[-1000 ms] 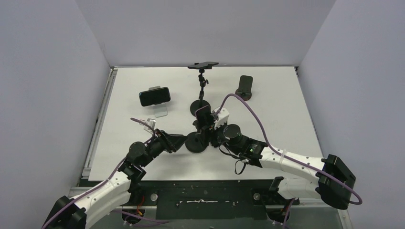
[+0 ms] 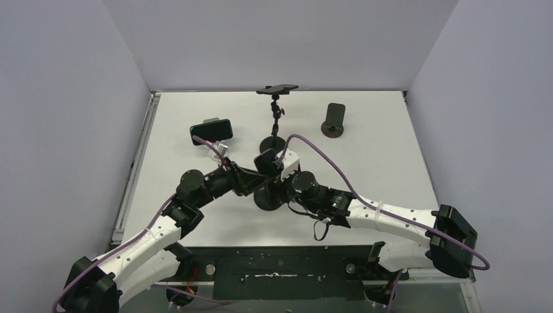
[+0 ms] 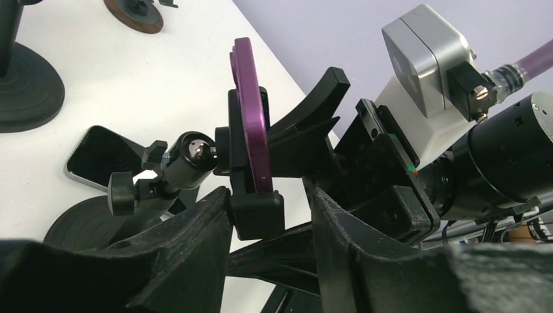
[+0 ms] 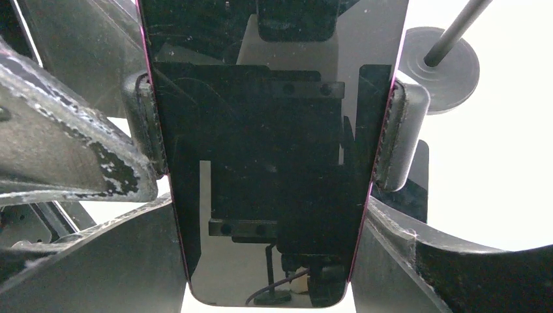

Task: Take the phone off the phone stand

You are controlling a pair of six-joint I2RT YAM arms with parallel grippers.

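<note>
A purple-edged phone [image 3: 253,111] is clamped in a black phone stand [image 3: 186,160] and stands edge-on in the left wrist view. Its dark screen [image 4: 274,156] fills the middle of the right wrist view, a clamp pad on each side. My left gripper is part open around the clamp's end block [image 3: 259,215], with a gap visible on the right side of the block. The fingers of my right gripper lie along both long edges of the phone's lower half; whether they press on it cannot be told. From above, the arms partly hide the stand.
Another phone [image 2: 211,132] rests on a stand at the back left. A tall black stand [image 2: 275,124] rises behind the grippers, and a small one [image 2: 334,119] is at the back right. Both arms are very close together here. The table's right side is otherwise clear.
My left gripper has moved up and right, to the clamped phone. The right gripper has shifted left. The phone's top now appears lower and farther left, tilted differently.
</note>
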